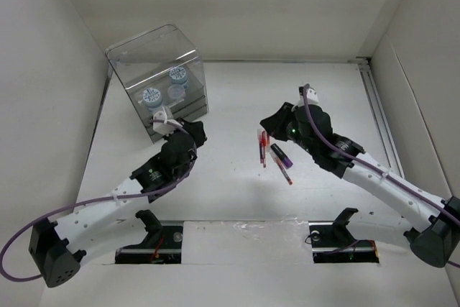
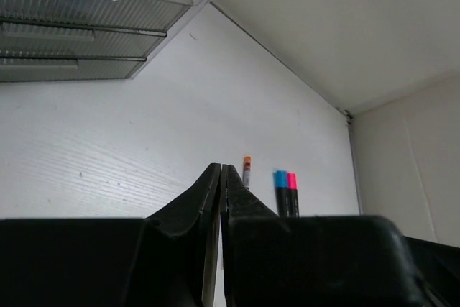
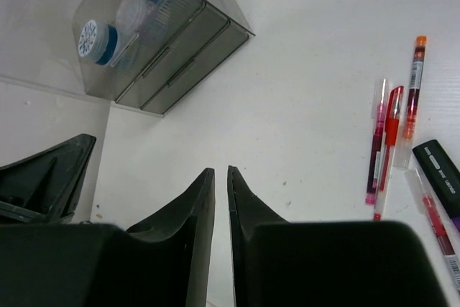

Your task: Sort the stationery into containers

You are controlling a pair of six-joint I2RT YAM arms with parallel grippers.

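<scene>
My left gripper is shut with nothing visible between its fingers, low right of the clear container (image 1: 156, 55). My right gripper is shut, only a narrow gap showing between its tips, just behind the pens. Several slim pens with red or orange parts (image 3: 389, 131) lie loose on the table, beside a black-and-purple marker (image 3: 437, 177). Blue-capped and pink-capped markers (image 2: 282, 193) show in the left wrist view; the right arm hides them from above. The container holds blue-lidded round tubs (image 3: 93, 41).
The container stands at the back left, with drawer-like tiers. The white table (image 1: 230, 185) is clear in the middle and front. Walls (image 1: 420, 91) bound the sides and back.
</scene>
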